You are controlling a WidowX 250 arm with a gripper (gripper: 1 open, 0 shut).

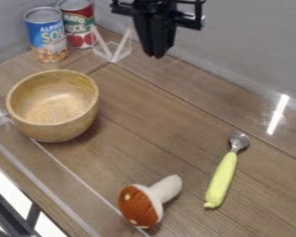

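My black gripper (158, 28) is high at the top centre, mostly cut off by the frame edge; whether its fingers are open or shut does not show clearly. A toy mushroom with an orange-brown cap (140, 205) lies on its side near the front. To its right, a yellow-green handled utensil (221, 178) with a metal tip lies on the wood. A light wooden bowl (55, 124) sits at the left.
Two cans, an alphabet soup can (48, 39) and a tomato can (79, 20), stand at the back left beside a clear plastic frame. A white wall runs along the back. The middle of the wooden surface (151, 120) is clear.
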